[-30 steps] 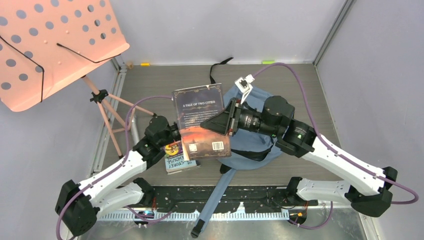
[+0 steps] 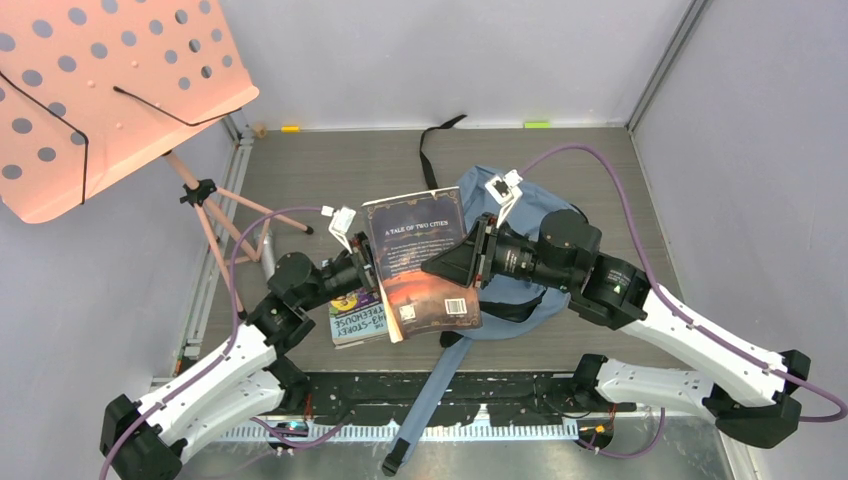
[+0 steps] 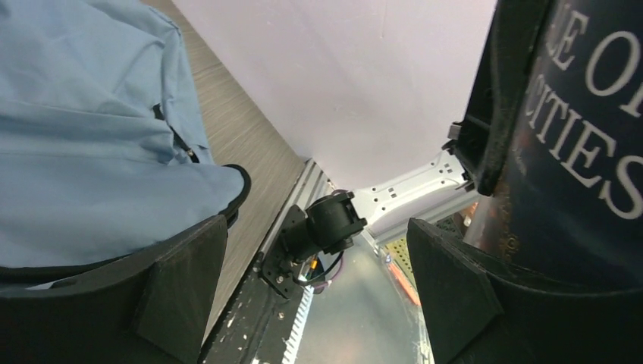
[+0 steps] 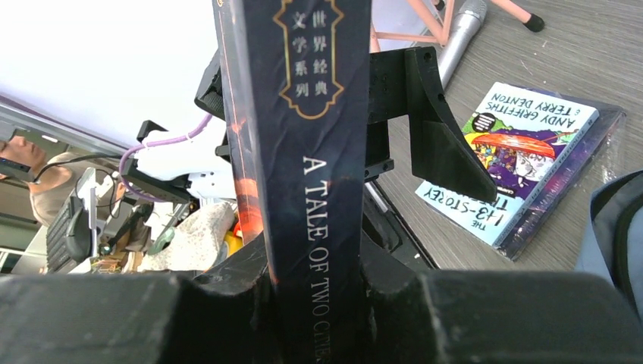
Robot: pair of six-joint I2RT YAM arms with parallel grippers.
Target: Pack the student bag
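My right gripper (image 2: 447,262) is shut on a dark book titled A Tale of Two Cities (image 2: 420,225), held up above the table with its back cover facing the top camera. In the right wrist view the book's spine (image 4: 315,197) stands between the fingers. My left gripper is open with nothing between its fingers; the book shows beyond its right finger. From above, its tips are hidden by the book. The blue bag (image 2: 535,200) lies on the table, partly covered by the right arm and book. A white and blue book (image 4: 523,152) lies on a dark, plastic-wrapped one (image 4: 553,197).
At the left, a salmon music stand (image 2: 120,110) leans over the table, its legs beside a grey microphone (image 2: 268,262). A bag strap (image 2: 435,395) hangs over the front edge. Bare table (image 2: 620,250) shows at the right.
The held book and right gripper have shifted right and somewhat down the top view. My left arm has drawn back slightly at its base, its gripper staying near the book's left edge.
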